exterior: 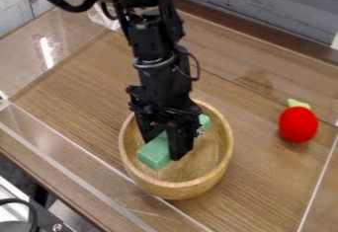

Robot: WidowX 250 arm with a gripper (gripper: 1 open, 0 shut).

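Observation:
A round wooden bowl (199,175) sits on the wooden table in the camera view. My black gripper (172,131) reaches down into it from above, shut on a pale green object (154,152). The object shows on both sides of the fingers, lying low inside the bowl; whether it touches the bowl's bottom I cannot tell. The fingertips are partly hidden by the gripper's body.
A red tomato-like object (298,124) with a pale green top lies right of the bowl. The table (79,88) is clear to the left and behind. A wall runs along the back.

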